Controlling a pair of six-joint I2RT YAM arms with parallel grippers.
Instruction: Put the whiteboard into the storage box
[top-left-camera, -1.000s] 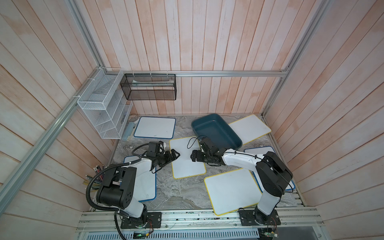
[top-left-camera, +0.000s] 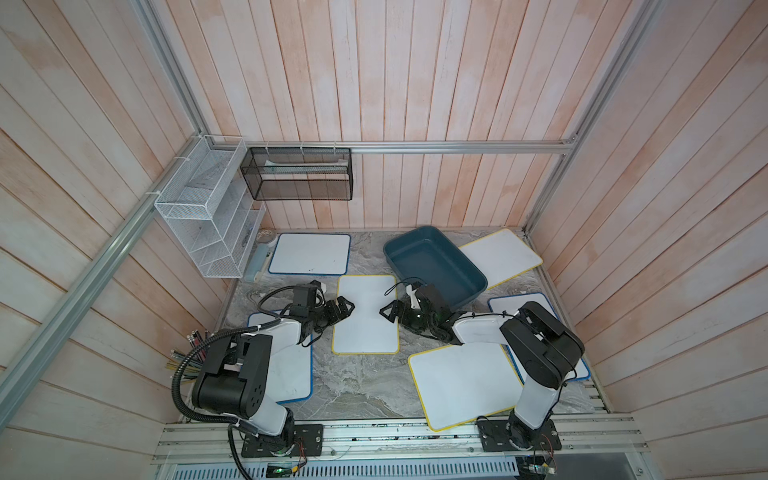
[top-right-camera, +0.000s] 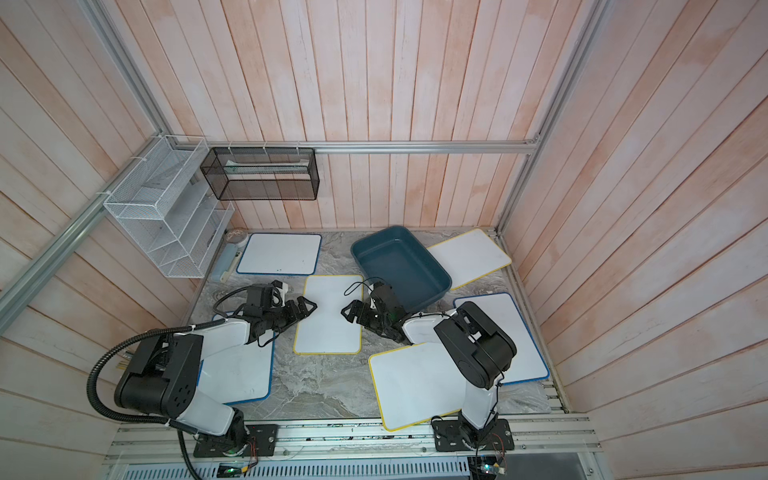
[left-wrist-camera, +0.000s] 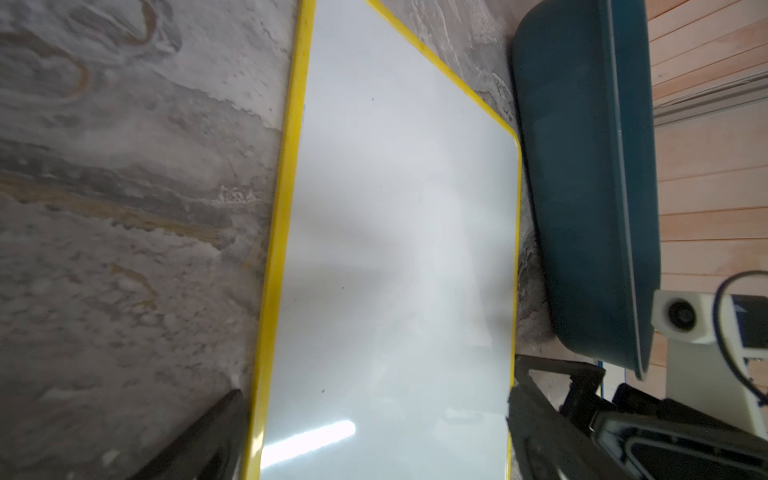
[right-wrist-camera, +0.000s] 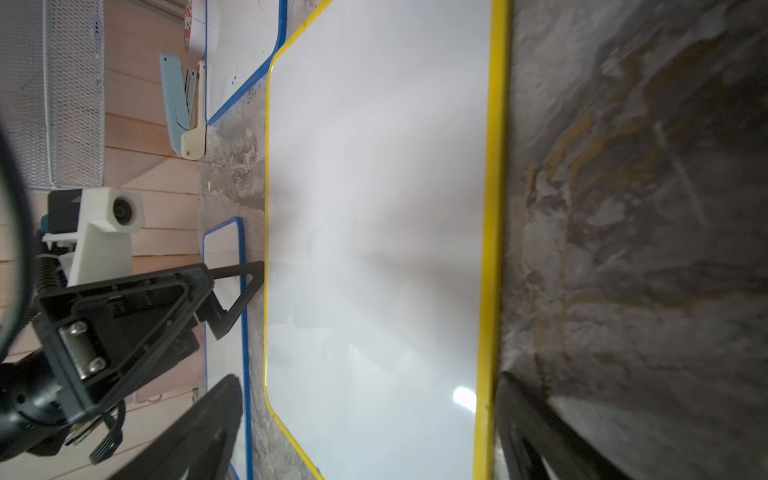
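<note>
Between my two grippers, a yellow-edged whiteboard (top-left-camera: 366, 328) lies flat on the stone-patterned table. My left gripper (top-left-camera: 345, 307) is open at its left edge, and my right gripper (top-left-camera: 392, 310) is open at its right edge. Each wrist view shows the board's white face (left-wrist-camera: 400, 240) spanning the space between widely parted fingers, and neither gripper holds anything. Just behind and right of the board stands the storage box, a dark teal bin (top-left-camera: 424, 233), open at the top. Whether the fingers touch the board's edges is hard to tell.
Several more whiteboards lie around: a blue-edged one (top-left-camera: 309, 253) at back left, a yellow-edged one (top-left-camera: 464, 384) at front right, another (top-left-camera: 504, 254) beside the bin. A white wire rack (top-left-camera: 212, 200) and black mesh basket (top-left-camera: 296, 185) hang on the walls. Front-centre table is bare.
The middle whiteboard has shifted left and turned to lie squarer. My right gripper has shifted slightly and its fingers look wider apart; the left one has edged left.
</note>
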